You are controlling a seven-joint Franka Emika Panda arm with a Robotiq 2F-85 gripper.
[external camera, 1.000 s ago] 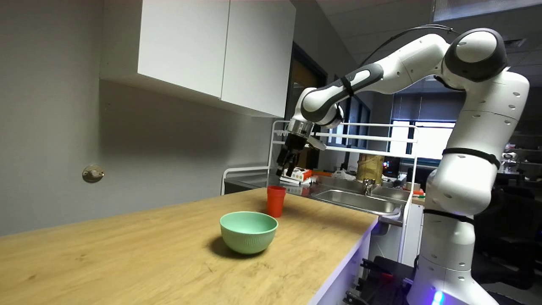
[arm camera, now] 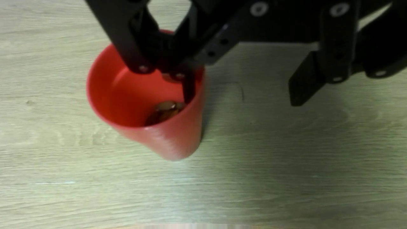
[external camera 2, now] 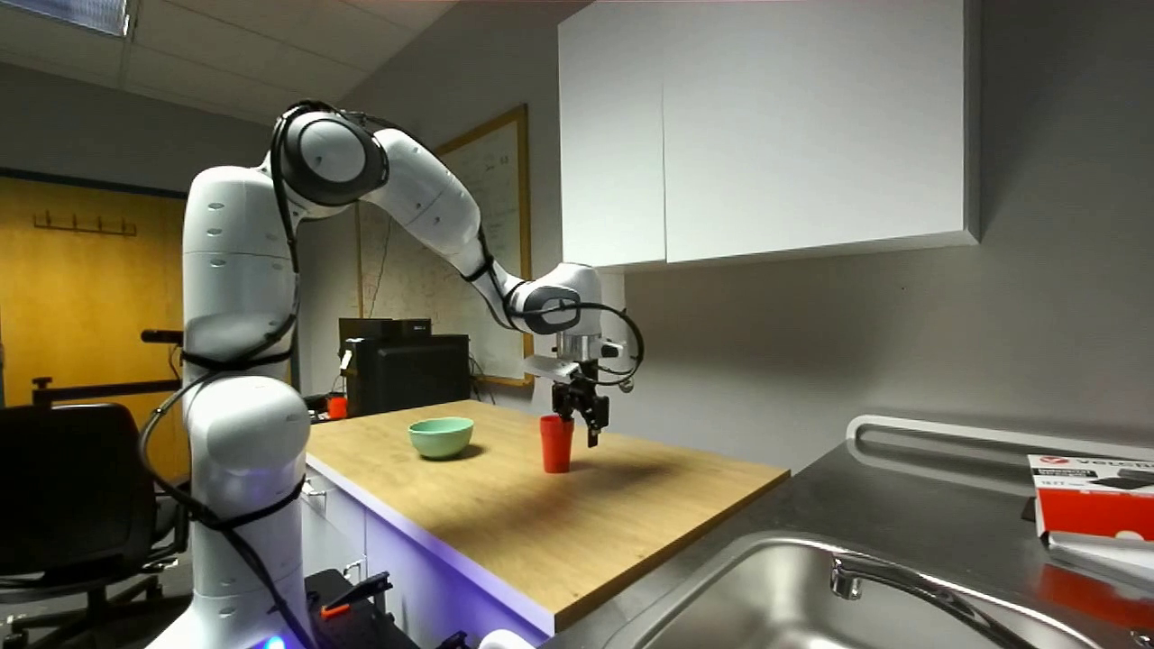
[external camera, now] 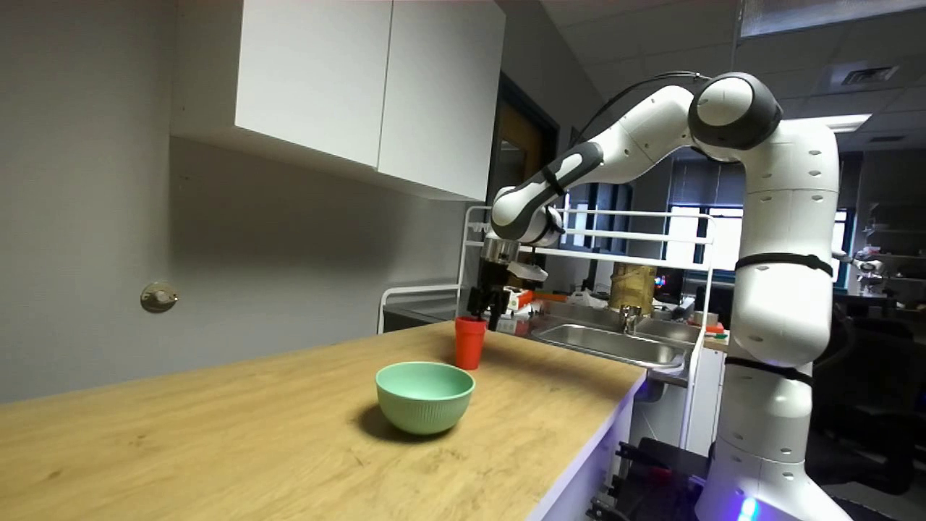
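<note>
An upright red cup (external camera: 469, 344) stands on the wooden counter; in the wrist view something brownish (arm camera: 166, 108) lies at its bottom. My gripper is over the cup's rim with its fingers apart. One finger (arm camera: 189, 88) reaches inside the cup, close to the wall, while the other finger (arm camera: 305, 82) is well outside it, over bare wood. The wall is not clamped between them. Exterior view 2 also has the gripper (external camera 2: 581, 422) at the top of the red cup (external camera 2: 556, 447). Nearby sits a green bowl (external camera: 425, 401), its inside mostly hidden.
White cabinets (external camera: 373, 95) hang above the counter. Beyond the counter's end are a metal sink (external camera: 608, 341) and a white rack (external camera: 703, 286). Much of the wooden counter (external camera: 217, 443) is bare.
My gripper has come down and turned more upright, so that one finger is now in the cup. The arm has shifted left in exterior view 1. The bowl has not moved.
</note>
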